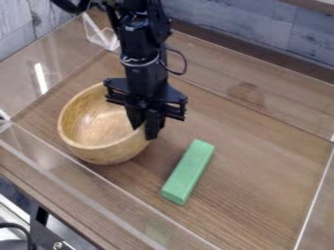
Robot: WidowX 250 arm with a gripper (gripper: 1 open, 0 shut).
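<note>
A tan wooden bowl (92, 137) sits tilted at the left-middle of the wooden table. My black gripper (146, 119) is over its right rim, shut on it; the fingertips are partly hidden against the bowl. A green rectangular block (189, 171) lies apart from the bowl, to the lower right.
The wooden table (261, 137) is clear on the right. A grey wall (261, 29) runs along the back. A white strap-like item (102, 29) is at the back left, and a dark cable is at the lower left corner.
</note>
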